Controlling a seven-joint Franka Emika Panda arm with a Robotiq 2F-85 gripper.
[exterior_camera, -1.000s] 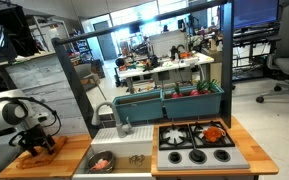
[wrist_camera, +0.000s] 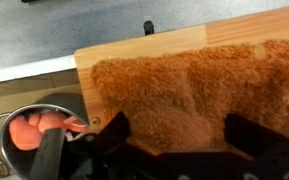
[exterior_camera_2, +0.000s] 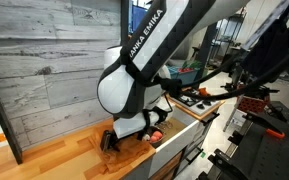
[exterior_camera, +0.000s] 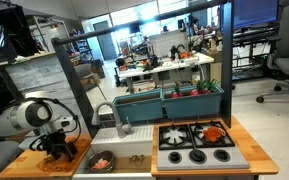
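Observation:
An orange-brown towel (wrist_camera: pixel 199 85) lies on the wooden counter, filling much of the wrist view. My gripper is open just above it, its dark fingers well apart with the cloth visible between them. Whether the fingertips touch the towel I cannot tell. In exterior view 1 the towel (exterior_camera: pixel 54 162) shows at the left end of the counter, partly hidden under the arm. The second exterior view has the gripper (exterior_camera_2: pixel 114 140) low over the counter, with the cloth largely visible under and around it.
Beside the towel, a metal pot (wrist_camera: pixel 26 140) holds something pinkish red. Further right in exterior view 1 are the sink with a faucet (exterior_camera: pixel 119 118) and a stove (exterior_camera: pixel 194 145) bearing an orange-red item (exterior_camera: pixel 215 133). A blue planter box (exterior_camera: pixel 164 105) lines the back.
The arm has shifted rightward over the towel since a second ago. Pot, stove and sink stay where they were.

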